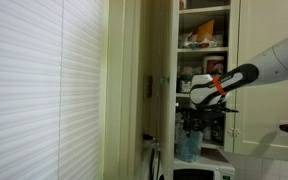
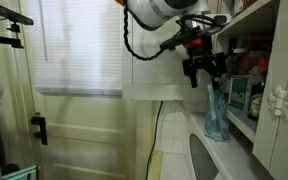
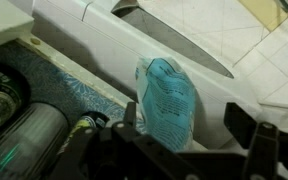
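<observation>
A pale blue printed bag [image 3: 166, 100] shows between and beyond my fingers in the wrist view. It stands upright at the white ledge [image 2: 234, 158] in front of the cupboard, its top close to the gripper in exterior view 2. Black fingers [image 3: 240, 122] are spread well apart on either side of the bag, so my gripper is open. From the side, the gripper [image 2: 206, 76] hangs right over the bag [image 2: 215, 120]. Whether either finger touches it, I cannot tell. The bag's lower end is partly hidden by the gripper in the wrist view.
Cans [image 3: 29, 142] and a dark bottle [image 2: 255, 96] crowd the cupboard shelf [image 3: 56, 82] beside the bag. An open cupboard door [image 1: 269, 115] stands to the left in exterior view 1. Tiled wall [image 3: 234, 45] lies past the ledge.
</observation>
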